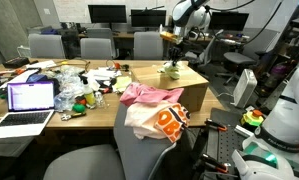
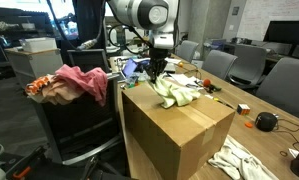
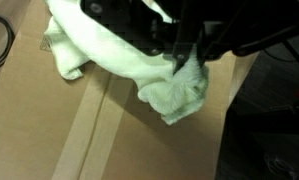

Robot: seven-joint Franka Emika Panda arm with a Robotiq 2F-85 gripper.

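Note:
A pale green cloth [image 1: 170, 71] lies crumpled on top of the cardboard box [image 2: 189, 140], near its edge. My gripper [image 2: 154, 78] reaches down to the cloth from above. In the wrist view the dark gripper is shut on a bunched part of the pale cloth [image 3: 119, 52], and a fold sticks out below the fingers. The rest of the cloth spreads over the brown box top, with a tag at one side. The fingers' very tips are buried in the fabric.
A pink cloth [image 1: 151, 94] and a white and orange cloth [image 1: 154, 120] hang over a dark chair near the box. The table holds a laptop [image 1: 30, 100] and clutter. White fabric [image 2: 241, 160] lies beside the box.

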